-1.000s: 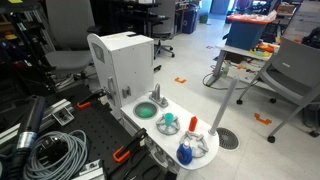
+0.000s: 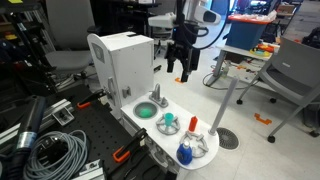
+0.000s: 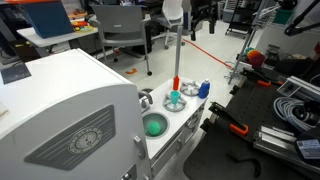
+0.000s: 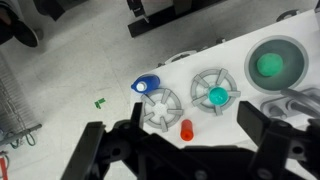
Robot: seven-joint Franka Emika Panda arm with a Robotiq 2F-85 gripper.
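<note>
My gripper is open above the white toy kitchen counter, with nothing between its fingers. In exterior view 1 the gripper hangs well over the worktop. A teal cup stands on one grey burner. Beside the other burner, a blue container with a white top stands near the counter's edge. A small red bottle is between the two burners, toward the lower side of the wrist view. A round green item lies inside the grey sink.
A grey faucet rises beside the sink. The tall white cabinet bounds one end of the counter. Near the robot's black table are an orange-handled clamp and coiled cables. A grey chair stands beyond.
My arm, out of exterior view 1 before, has come into it from the top and now hangs above the counter. The objects on the counter have not visibly moved.
</note>
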